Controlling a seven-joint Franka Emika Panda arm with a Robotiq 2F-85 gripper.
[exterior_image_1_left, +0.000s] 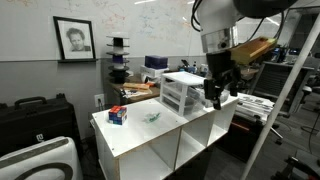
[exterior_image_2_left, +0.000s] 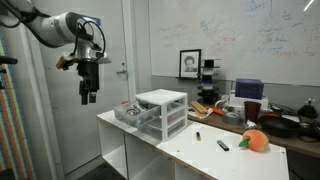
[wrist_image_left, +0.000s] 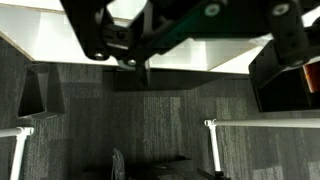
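Note:
My gripper (exterior_image_1_left: 224, 102) hangs from the arm in the upper right of exterior view 1, open with nothing between its fingers. In exterior view 2 the gripper (exterior_image_2_left: 88, 97) is at the left, in the air to the left of the white cabinet. The wrist view shows dark gripper parts at the top, over a dark floor (wrist_image_left: 120, 125) and the white cabinet's edge. On the cabinet top (exterior_image_1_left: 130, 132) sit a Rubik's cube (exterior_image_1_left: 117, 115) and a small greenish item (exterior_image_1_left: 152, 117). A clear drawer unit (exterior_image_2_left: 165, 118) stands there too.
A clear bin lies beside the drawers. Exterior view 2 shows an orange round object (exterior_image_2_left: 254, 140), a dark small item (exterior_image_2_left: 223, 145) and a marker (exterior_image_2_left: 197, 137) on the cabinet. Behind is a cluttered wooden table (exterior_image_2_left: 235, 128). Some cabinet top is bare.

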